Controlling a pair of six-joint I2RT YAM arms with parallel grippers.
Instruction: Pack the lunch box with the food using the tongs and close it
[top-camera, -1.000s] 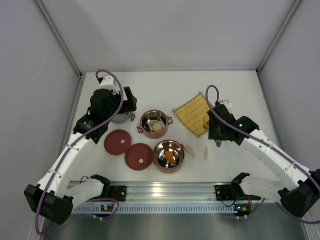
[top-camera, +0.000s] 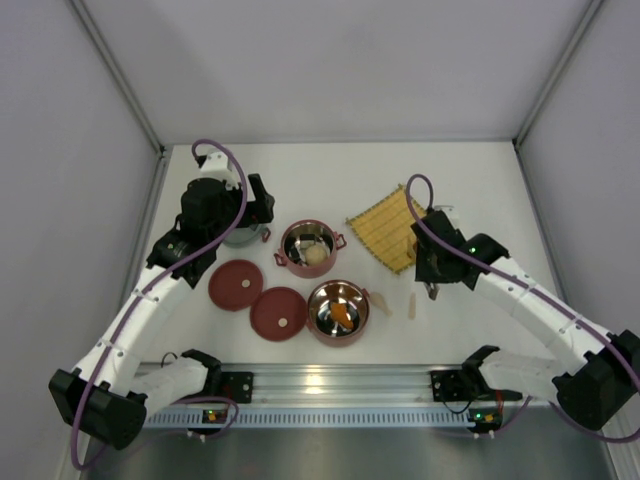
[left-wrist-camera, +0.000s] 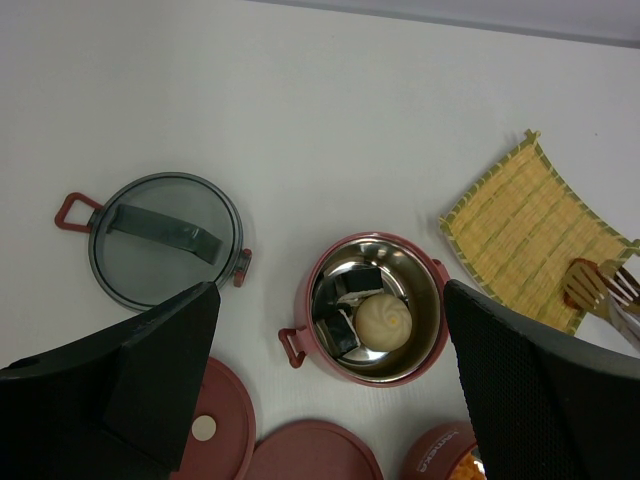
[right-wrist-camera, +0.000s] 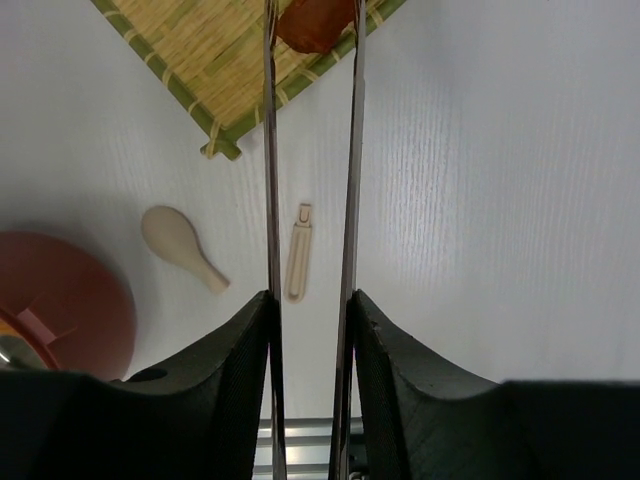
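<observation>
A pink pot (top-camera: 310, 270) holds a pale bun (left-wrist-camera: 382, 322) and dark pieces. A second pot (top-camera: 335, 338) holds orange food. A bamboo mat (left-wrist-camera: 520, 210) lies right of them, with brown items (right-wrist-camera: 315, 25) at its lower right. My left gripper is open above the lidded area, nothing between its fingers. My right gripper hovers by the mat's right corner, its long thin fingers part apart over the brown item; whether it touches that is unclear.
A glass lid (left-wrist-camera: 165, 265) lies at left, two red lids (top-camera: 236, 285) at front left. A wooden spoon (right-wrist-camera: 175, 240) and small pale piece (right-wrist-camera: 298, 260) lie front right. The back table (top-camera: 330, 175) is clear.
My right arm has moved slightly down and left in the top view. The left arm and the objects appear unchanged.
</observation>
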